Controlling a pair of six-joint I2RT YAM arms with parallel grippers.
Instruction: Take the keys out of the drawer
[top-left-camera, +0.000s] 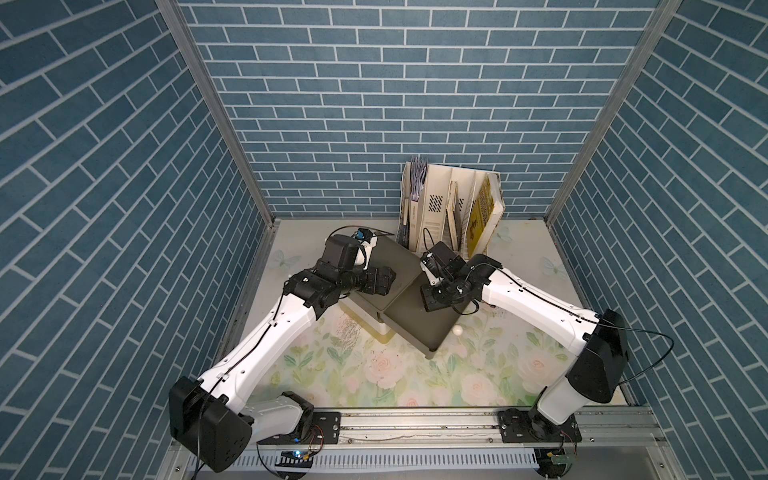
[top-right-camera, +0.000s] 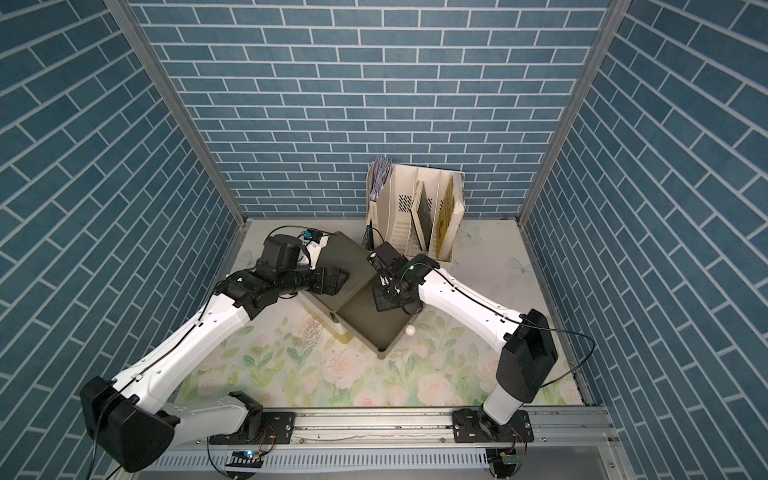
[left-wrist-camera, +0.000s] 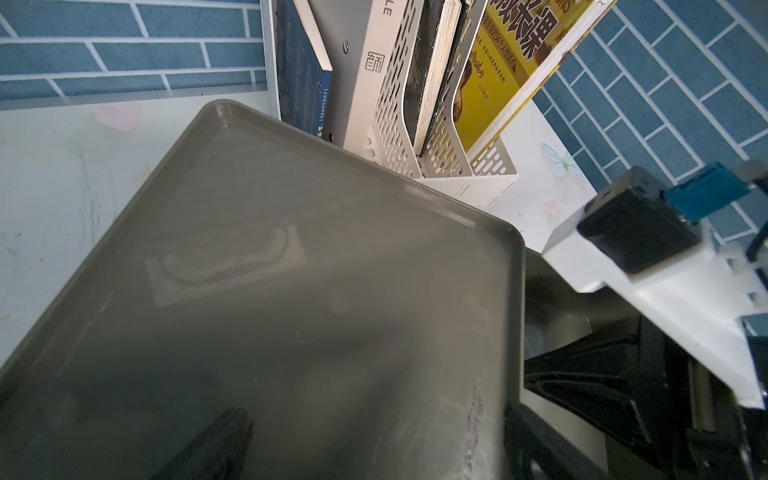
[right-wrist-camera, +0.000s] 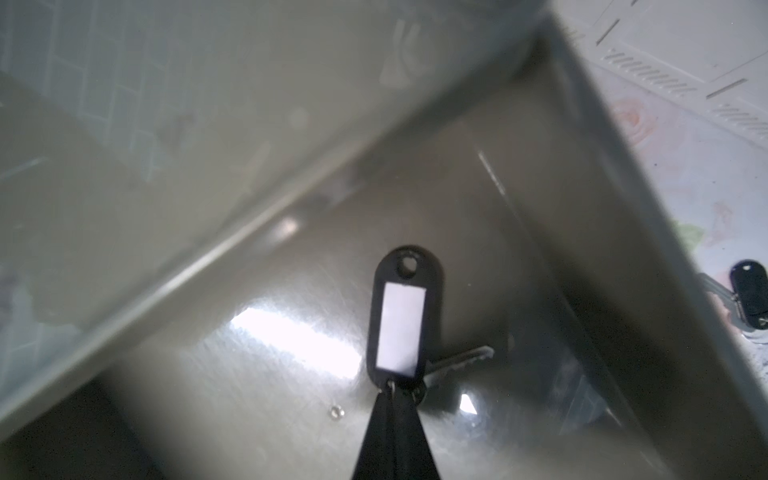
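Note:
In the right wrist view, a key (right-wrist-camera: 460, 362) with a black tag (right-wrist-camera: 400, 320) bearing a white label is over the floor of the open grey drawer (right-wrist-camera: 264, 232). My right gripper is shut on the ring end of this keychain, the tag pointing away from the fingertips. From above, the right gripper (top-left-camera: 432, 297) is down inside the drawer, and the keys are hidden there. My left gripper stands open over the flat grey top of the cabinet (left-wrist-camera: 336, 264), one finger (left-wrist-camera: 216, 444) at each side, nothing visible held.
Another black key tag (right-wrist-camera: 750, 292) lies on the table outside the drawer. A white file rack (top-left-camera: 444, 204) with books stands behind the cabinet. A small pale ball (top-left-camera: 457, 329) sits by the drawer's right side. The front table area is clear.

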